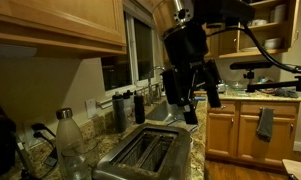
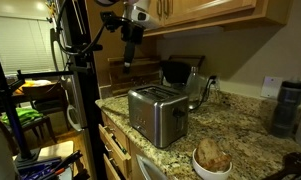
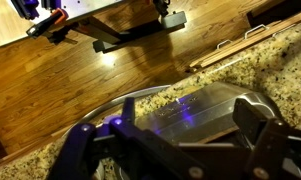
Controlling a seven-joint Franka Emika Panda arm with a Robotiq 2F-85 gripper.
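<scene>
My gripper (image 1: pixel 200 99) hangs in the air with its fingers spread apart and nothing visible between them. In exterior view 1 it appears to the upper right of a silver toaster (image 1: pixel 144 150), whose slots look empty from here. Exterior view 2 puts the gripper (image 2: pixel 127 67) above and to the left of the toaster (image 2: pixel 160 117). Shiny metal, apparently the toaster (image 3: pixel 205 115), lies below the open fingers in the wrist view. A white bowl (image 2: pixel 199 169) holding a brown, bread-like item (image 2: pixel 212 154) stands on the counter near the toaster.
A clear bottle with a grey cap (image 1: pixel 68 138) stands left of the toaster. Dark bottles (image 1: pixel 139 107) line the wall near the sink (image 1: pixel 170 111). Wooden upper cabinets (image 1: pixel 70 20) overhang the counter. Bare granite (image 2: pixel 240 130) lies behind the bowl.
</scene>
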